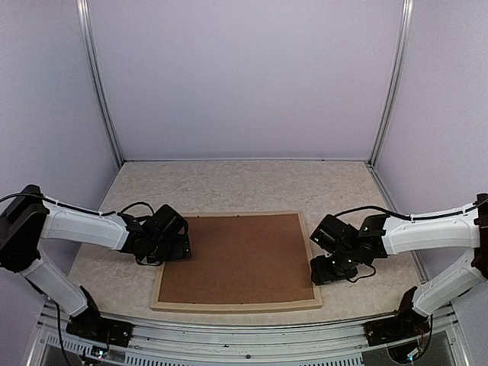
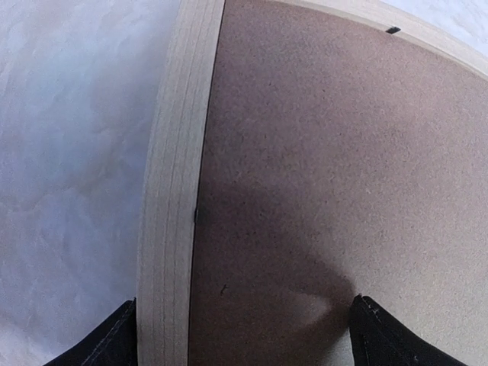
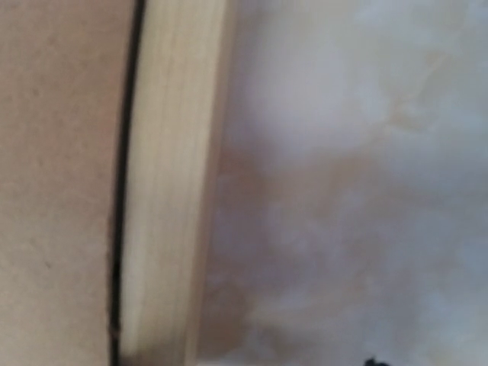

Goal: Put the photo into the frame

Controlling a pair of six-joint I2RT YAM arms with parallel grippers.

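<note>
The wooden frame [image 1: 238, 307] lies on the table with a brown board [image 1: 236, 259] filling it. Over its left bar, my left gripper [image 1: 183, 248] stands open. In the left wrist view the light wooden bar [image 2: 171, 183] runs between the fingers, close to the left one; the right finger is above the board. My right gripper [image 1: 316, 271] is at the frame's right edge. The right wrist view shows that bar [image 3: 171, 175] up close, but the fingers are almost wholly below the picture, so their grip is hidden. No separate photo shows.
Small dark tabs sit along the frame's inner edge. Behind the frame the beige tabletop [image 1: 244, 183] is clear. A metal rail [image 1: 252, 339] runs along the table's front.
</note>
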